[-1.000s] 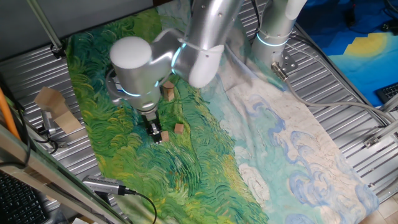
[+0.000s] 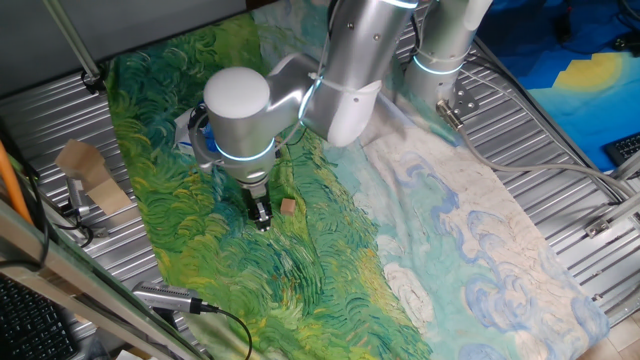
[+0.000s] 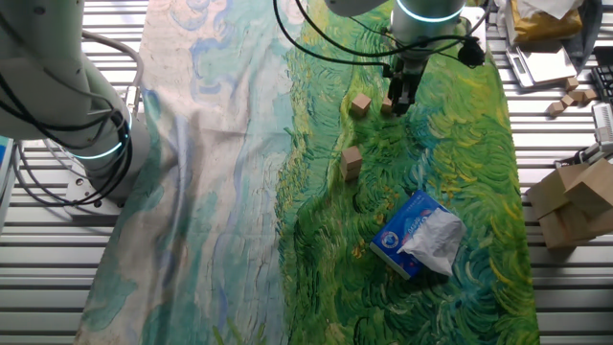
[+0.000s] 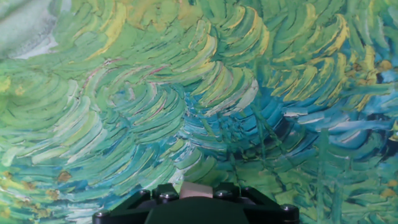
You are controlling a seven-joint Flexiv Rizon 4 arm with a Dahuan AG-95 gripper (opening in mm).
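My gripper (image 2: 262, 216) points down, low over the painted cloth. In the wrist view, the pale top of a small wooden block (image 4: 196, 190) shows between the dark fingers at the bottom edge. In exterior view 2, that block (image 3: 387, 105) is partly visible right at the fingertips. Whether the pads press on it is hard to tell. A second wooden block (image 2: 288, 206) lies close beside the gripper on the cloth. A third, taller block (image 3: 351, 163) stands farther off, hidden behind the arm in exterior view 1.
A blue packet (image 3: 407, 235) with white tissue lies on the green part of the cloth. Off the cloth sit an open cardboard box (image 2: 92, 178) and a grey device (image 2: 168, 298) with a cable. The pale side of the cloth (image 2: 450, 230) is clear.
The gripper has shifted slightly right over the nearer block, which showed beside it a second ago. The arm's wrist has swung right and more upright, covering the taller block.
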